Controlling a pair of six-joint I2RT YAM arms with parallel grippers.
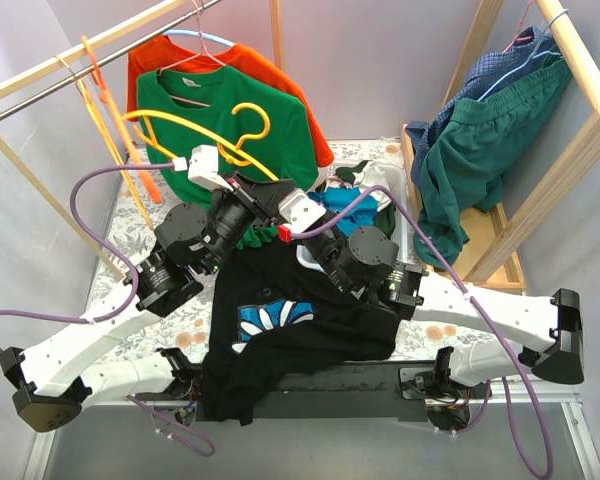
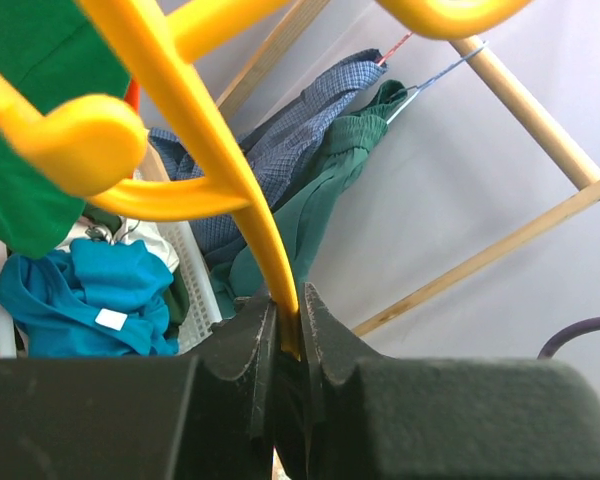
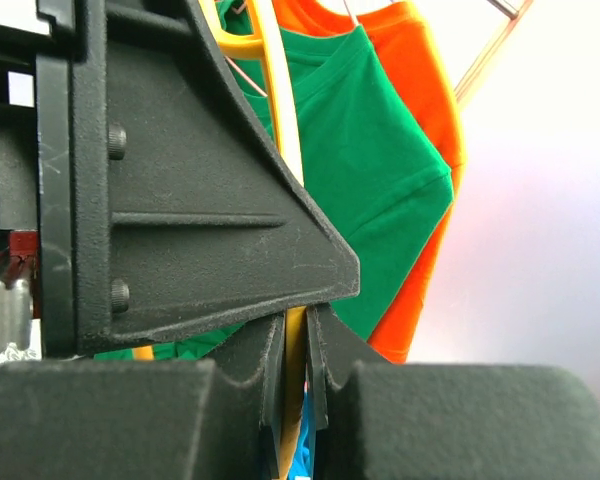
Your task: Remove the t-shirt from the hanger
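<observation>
A yellow hanger [image 1: 202,130] is held up in the air between both arms, its hook [image 1: 252,128] pointing away from me. No shirt hangs on it. A black t-shirt [image 1: 280,300] with a blue and white print lies spread on the table below, apart from the hanger. My left gripper is shut on one part of the hanger's yellow bar. Close beside it, my right gripper is shut on the bar too. In the top view the two gripper tips nearly meet, hiding the grasped ends.
Green [image 1: 195,100] and orange [image 1: 295,95] shirts hang on the rail behind. Orange hangers [image 1: 110,105] hang at left. A white basket [image 1: 400,230] of clothes stands behind my right arm. Green shorts [image 1: 480,135] hang at far right.
</observation>
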